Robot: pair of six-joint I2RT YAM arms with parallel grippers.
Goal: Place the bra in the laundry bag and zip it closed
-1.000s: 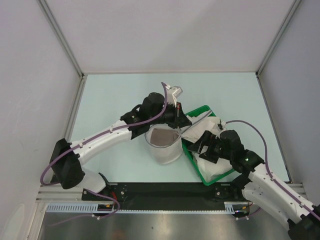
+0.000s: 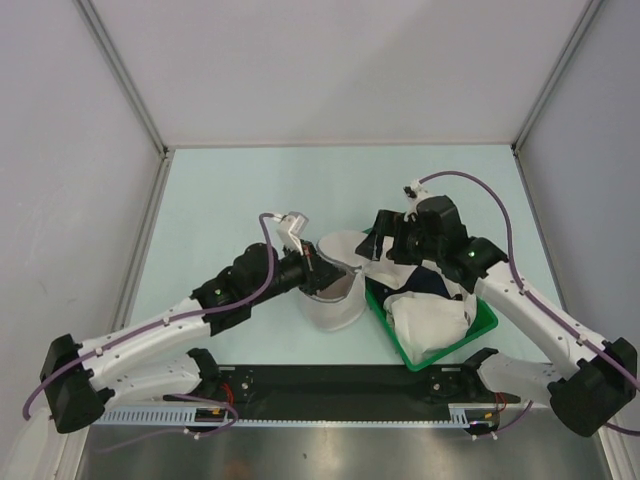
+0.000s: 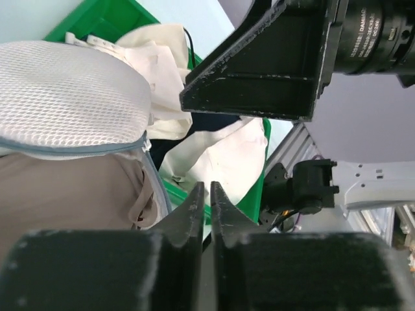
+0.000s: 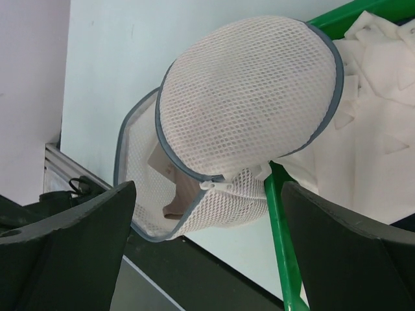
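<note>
The white mesh laundry bag [image 2: 330, 305] stands left of the green bin, its round lid [image 4: 246, 91] folded up on its zipper hinge. Brown bra fabric [image 3: 71, 201] shows inside the bag. My left gripper [image 2: 320, 268] hangs over the bag; in the left wrist view its fingertips [image 3: 201, 204] are close together, and how far open is hard to tell. My right gripper [image 2: 380, 235] is open above the lid, nothing between its fingers.
The green bin [image 2: 420, 362] holds white and dark garments [image 2: 430, 325] at the right. The back and left of the table [image 2: 220, 190] are clear.
My left gripper has moved left and toward the front. My right gripper has risen and moved back-left over the bag. The lid has shifted from the bin side leftward over the bag.
</note>
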